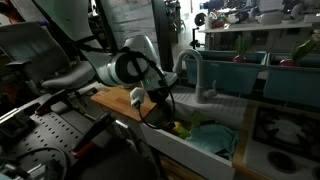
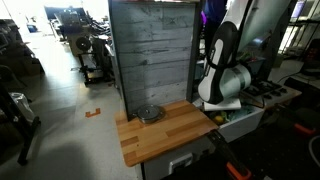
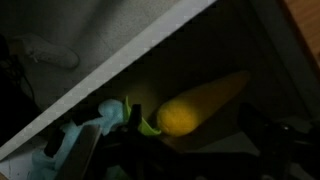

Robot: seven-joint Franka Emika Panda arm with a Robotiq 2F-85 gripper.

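Note:
An orange-yellow, elongated object [image 3: 200, 105] lies in the dark bottom of the sink, slanting across the middle of the wrist view. My gripper is open, its two dark fingers apart on either side of the object's lower end; whether they touch it cannot be told. Beside that end shows a bright green piece [image 3: 146, 127], partly hidden by the left finger. Exterior view 1 has the arm reaching down into the sink [image 1: 196, 159], its fingertips hard to make out in shadow near a yellow patch [image 1: 181, 129].
A crumpled teal cloth [image 1: 212, 137] fills the sink's right part. The faucet [image 1: 198, 72] rises behind it, and a stove [image 1: 283, 140] is at the right. Left of the sink is a wooden counter [image 2: 175, 128] bearing a metal pan [image 2: 147, 112].

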